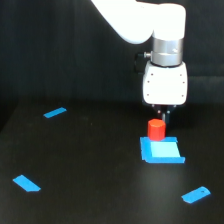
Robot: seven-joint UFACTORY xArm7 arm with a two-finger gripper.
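Observation:
A small red block [156, 130] stands at the upper left part of a pale square [165, 150], which is edged with blue tape [172, 160]. From above, the white gripper [164, 112] points down just behind the block in this view. Its dark fingers are small and partly hidden by the block, so whether they touch it or stand open cannot be made out.
On the dark table [95, 150], blue tape strips lie at the back left [55, 112], front left [26, 183] and front right [195, 195]. The rest of the surface is clear.

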